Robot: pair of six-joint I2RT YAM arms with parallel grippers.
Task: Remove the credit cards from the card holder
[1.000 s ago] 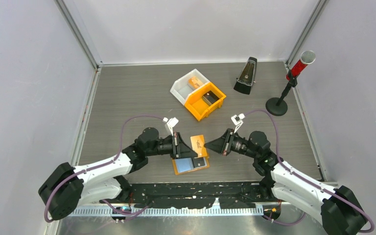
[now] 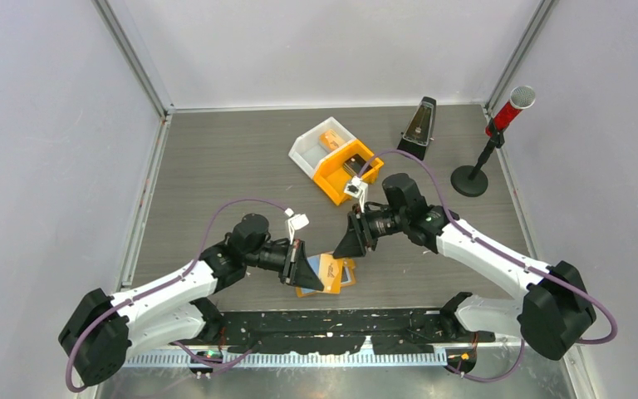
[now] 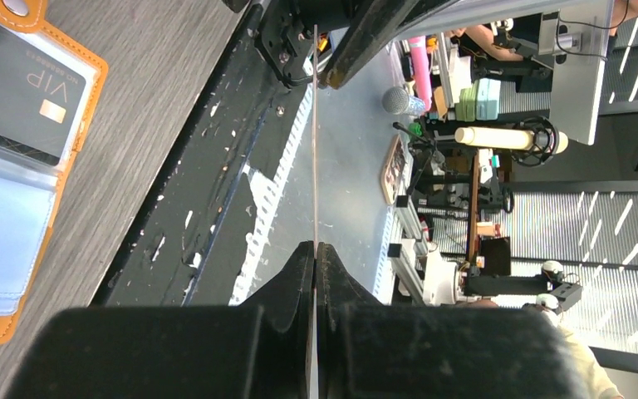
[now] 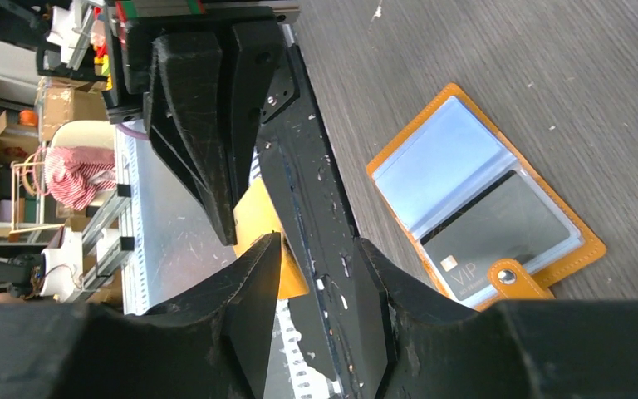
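A thin orange card is pinched at one edge by my left gripper, which is shut on it. Seen edge-on in the left wrist view, the card rises as a narrow line from between the fingertips. My right gripper is open beside the card, nothing clearly between its fingers; the card shows past its left finger. Below both, the orange-edged card holder lies open on the table, with a blue-white pocket and a dark VIP card under a clear window.
Farther back stand a white bin with an orange card inside and an orange bin holding a dark card. A metronome and a microphone stand are at back right. The left table area is clear.
The card has come nearer the table's front edge with the left gripper. My right gripper has shifted left and its arm has swung round, so it now overlaps the card's back edge from above.
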